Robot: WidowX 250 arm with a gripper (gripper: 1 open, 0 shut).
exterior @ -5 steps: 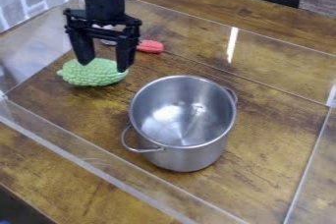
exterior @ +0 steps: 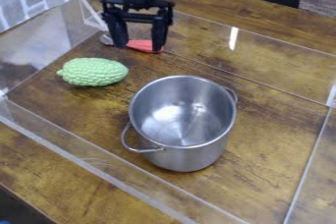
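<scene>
My black gripper (exterior: 138,31) is at the top centre-left, open, its fingers pointing down over a red utensil-like object (exterior: 144,46) that they partly hide. A green, bumpy oval object (exterior: 92,71) lies on the wooden surface at the left, in front of the gripper. A large steel pot (exterior: 182,135) with two side handles stands in the lower middle.
Clear acrylic walls border the wooden work area (exterior: 262,61) at the left and along the front and right. The wood right of and behind the pot is bare.
My gripper has moved back, away from the camera, from above the green object to the red one. The green object and the pot have stayed put.
</scene>
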